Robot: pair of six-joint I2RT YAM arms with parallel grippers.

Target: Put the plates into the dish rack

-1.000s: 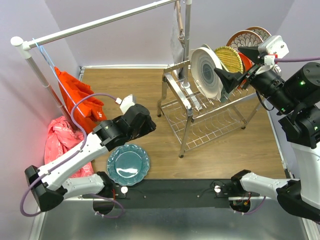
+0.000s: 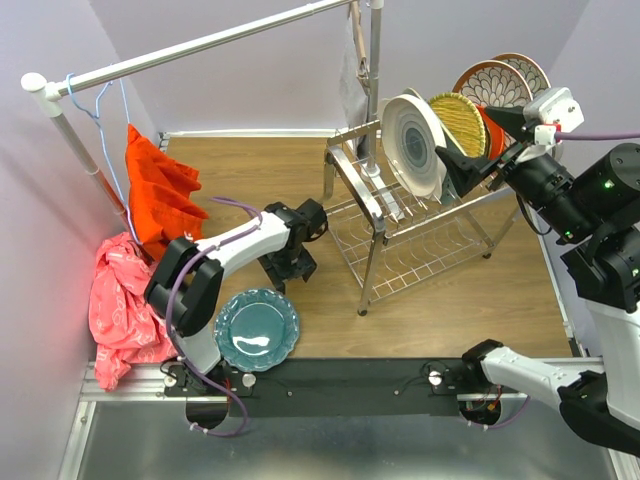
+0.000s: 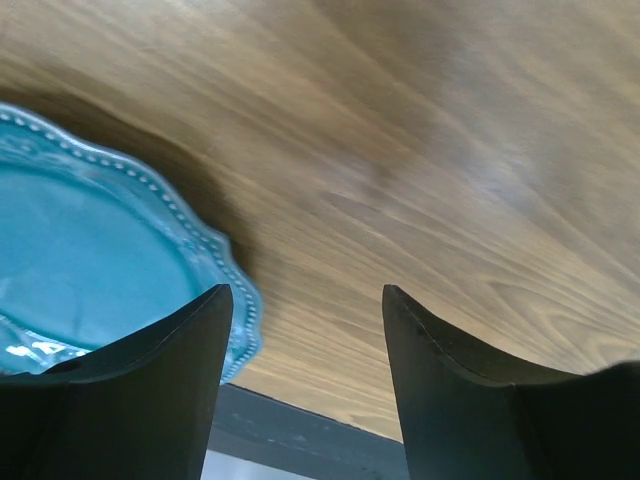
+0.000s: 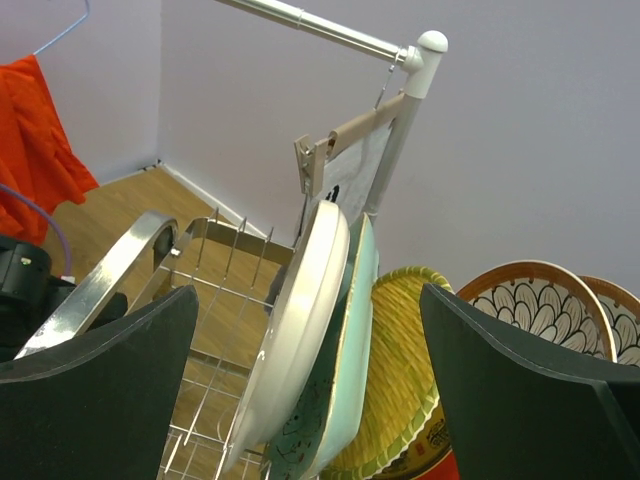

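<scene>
A teal scalloped plate [image 2: 256,331] lies on the wooden floor at the front; in the left wrist view it [image 3: 90,245] fills the left side. My left gripper [image 2: 289,275] hangs low just above its far edge, fingers [image 3: 150,400] apart and empty. The metal dish rack [image 2: 378,228] holds several plates upright on top: a white one [image 2: 410,145], a pale green one, a yellow woven-looking one [image 2: 455,122], red and patterned ones. My right gripper [image 2: 465,155] is open over the rack beside them, nothing held between its fingers.
A white rail stand with an orange cloth [image 2: 160,190] and a pink cloth [image 2: 125,315] occupies the left. Bare wooden floor [image 2: 240,170] lies behind the left arm. Grey walls enclose the back and sides.
My left arm has swung down and inward, lowering its gripper near the teal plate. My right arm has shifted slightly right; the plates have not visibly moved.
</scene>
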